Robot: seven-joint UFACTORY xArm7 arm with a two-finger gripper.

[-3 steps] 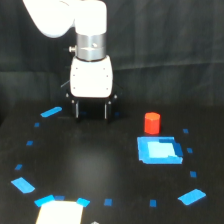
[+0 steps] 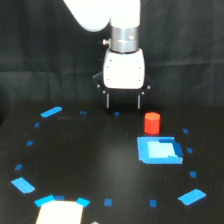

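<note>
My gripper hangs high over the back of the dark table, its two dark fingers spread apart. Nothing shows between them. Lower and to the right of it in the camera view stands a small red block, touched by no finger. Just in front of the block is a shallow blue tray with a pale patch inside. The block appears to be behind the tray's far edge; whether the two touch, I cannot tell.
A pale, cream-coloured object is cut off by the bottom edge at the left. Flat blue marks, such as a strip at the front right, dot the table. The middle and left of the table are clear.
My arm and gripper have moved right and somewhat higher in the view, closer to the red block's side. The block, tray and pale object have stayed in place.
</note>
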